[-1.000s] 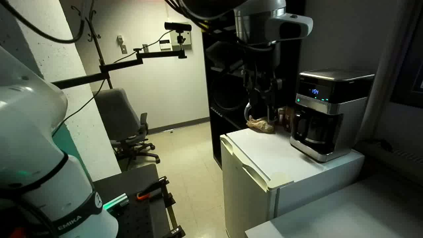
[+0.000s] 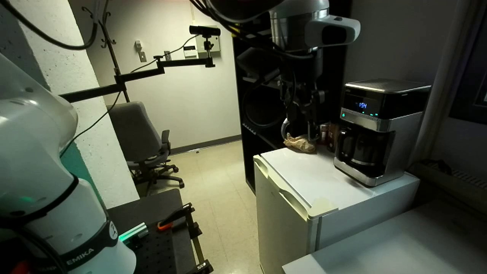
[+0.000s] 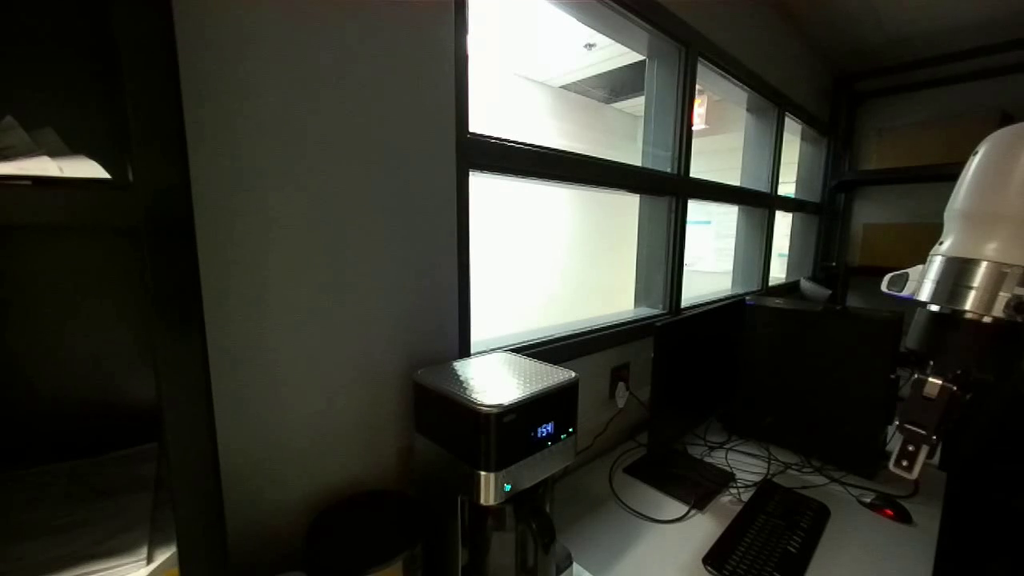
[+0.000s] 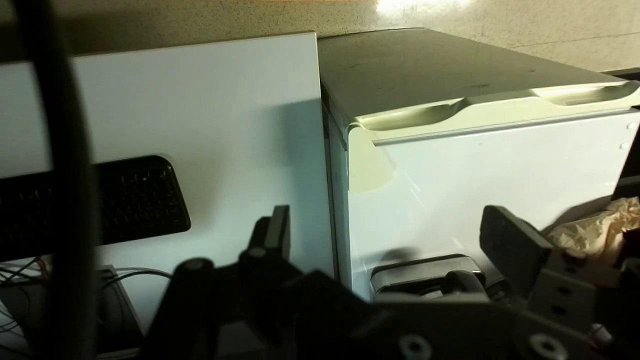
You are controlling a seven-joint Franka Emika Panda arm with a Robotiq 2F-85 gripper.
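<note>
My gripper is open, with nothing between its fingers, high above the white surfaces in the wrist view. In exterior view 1 the gripper [image 2: 299, 132] shows dark against the black shelf, to the left of the coffee maker. The coffee maker [image 2: 408, 137], black and silver with a lit display, stands upright on the white fridge [image 2: 296, 171], its carafe [image 2: 367, 148] inside. Exterior view 2 shows the coffee maker's top [image 3: 499, 378]; its lower part runs out of frame. A crumpled brown paper bag [image 2: 299, 144] lies near the fridge's far edge, apart from the coffee maker.
Beside the fridge a white desk [image 4: 240, 108] holds a black keyboard [image 4: 144, 201], a mouse [image 3: 888, 509], cables and a monitor [image 3: 816, 384]. A black shelf [image 2: 249, 150] rises behind the fridge. The fridge top's front part is clear.
</note>
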